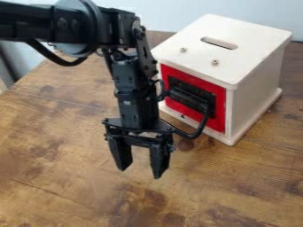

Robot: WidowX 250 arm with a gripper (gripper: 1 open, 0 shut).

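My black gripper (140, 156) points downward in front of a pale wooden box (246, 89), its two fingers apart with nothing seen between them, above the brown table. The box has a slot in its top and a red front panel (176, 74) with a dark fitting on it, partly hidden behind my arm and its cable. I cannot tell whether the arm touches the box.
The wooden table (71, 177) is bare to the left and in front of the gripper. A white wall shows behind at the top left.
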